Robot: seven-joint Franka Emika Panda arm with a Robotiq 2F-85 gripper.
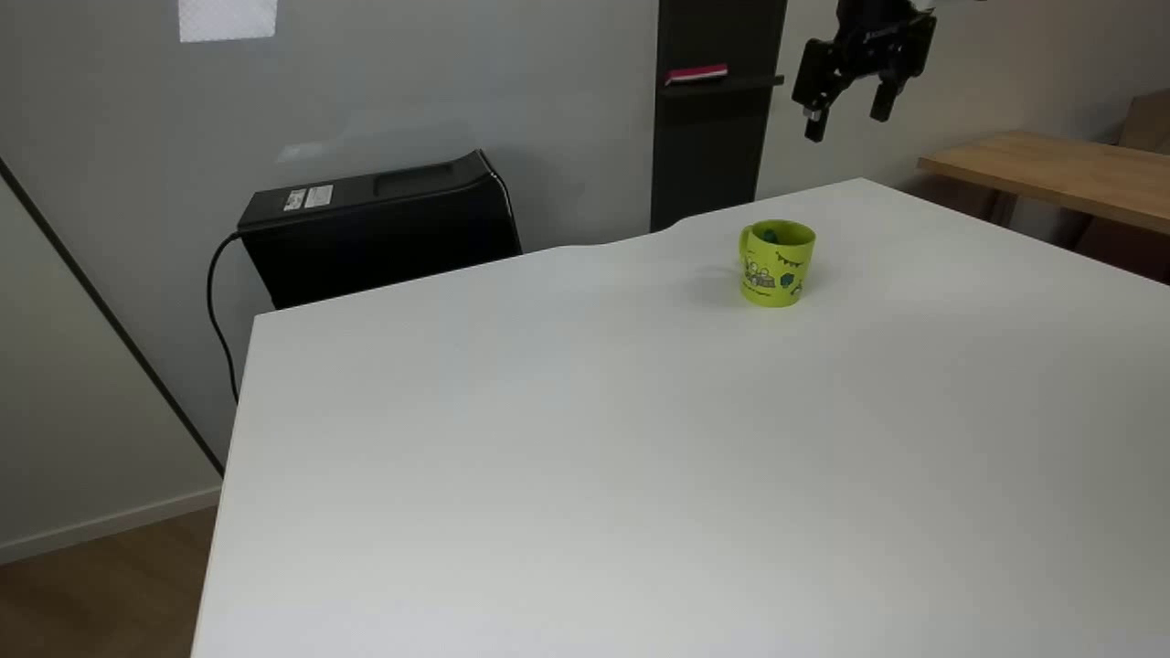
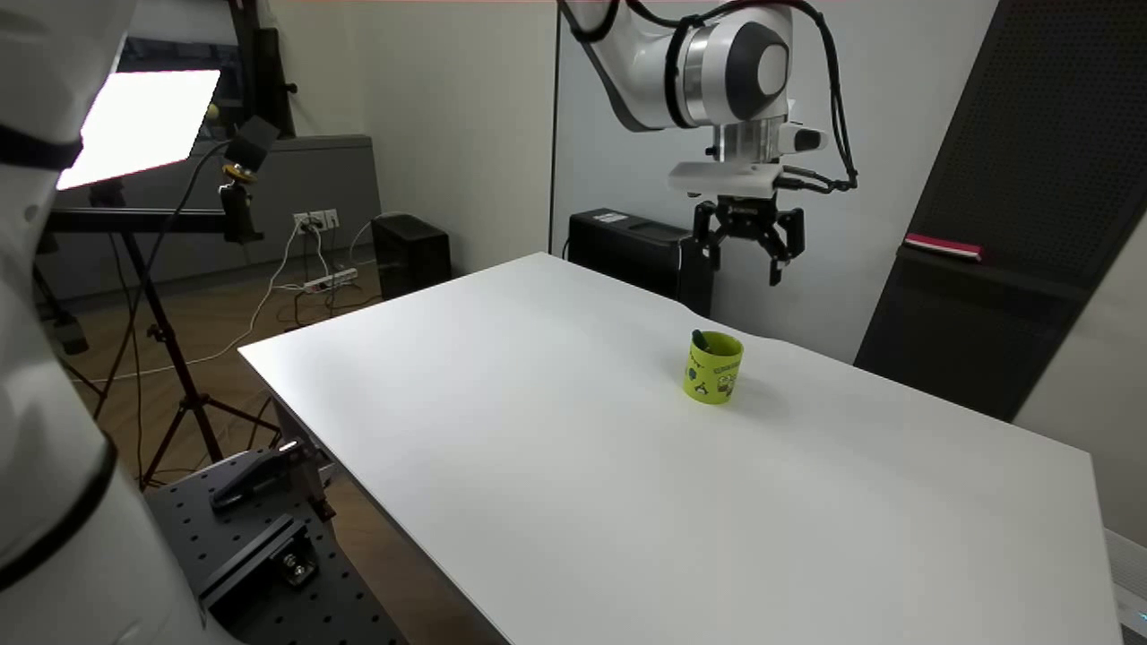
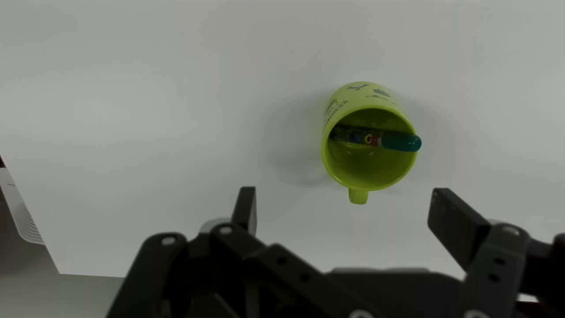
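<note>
A lime-green mug (image 1: 776,269) with dark printed pictures stands upright on the white table, near its back edge. Inside it leans a marker (image 3: 400,141) with a teal end, which pokes up to the rim in the wrist view. The mug's handle (image 3: 358,196) points toward my side in that view. My black gripper (image 2: 744,269) hangs in the air above and behind the mug (image 2: 714,366), clear of it. Its fingers (image 3: 245,209) are spread wide apart, and the mug's handle shows between the tips in the wrist view.
The white table (image 2: 559,462) is otherwise empty, with wide free room around the mug. Behind the table stand a black box-shaped unit (image 1: 378,225) and a dark cabinet (image 2: 1000,215). A wooden table (image 1: 1064,175) is off to the right in the first exterior view.
</note>
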